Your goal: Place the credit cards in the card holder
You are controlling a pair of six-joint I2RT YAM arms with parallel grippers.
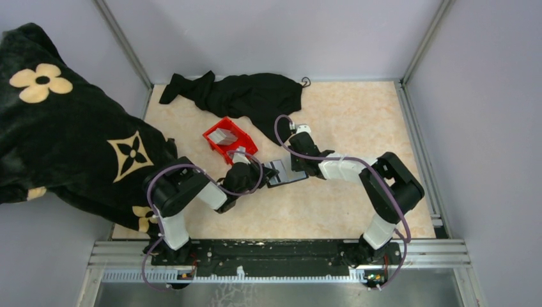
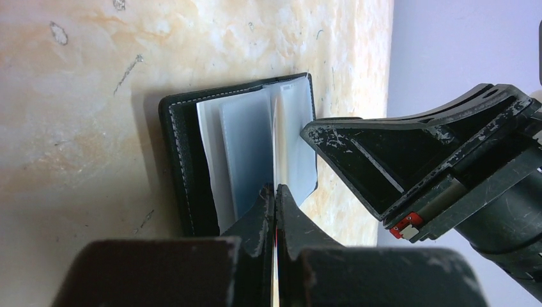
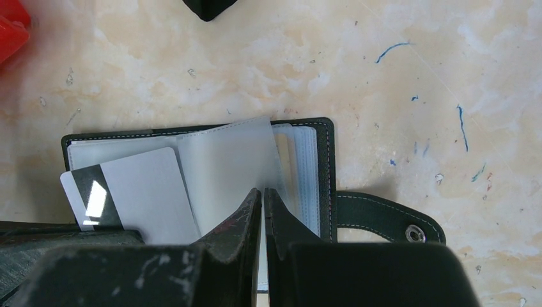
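The open black card holder (image 3: 326,166) lies mid-table with translucent sleeves fanned out. A white card (image 3: 147,192) with a dark stripe is in my left gripper's fingertips, over the holder's left part in the right wrist view. My left gripper is at the holder, its fingertips together at the sleeve edges. My right gripper is over the clear sleeve (image 3: 224,166), fingertips close together at its surface; whether it pinches anything is unclear.
A red tray (image 1: 215,144) with cards stands behind my left gripper. Black cloth (image 1: 249,96) lies along the back. A patterned black plush (image 1: 77,128) covers the left side. The right rear table is clear.
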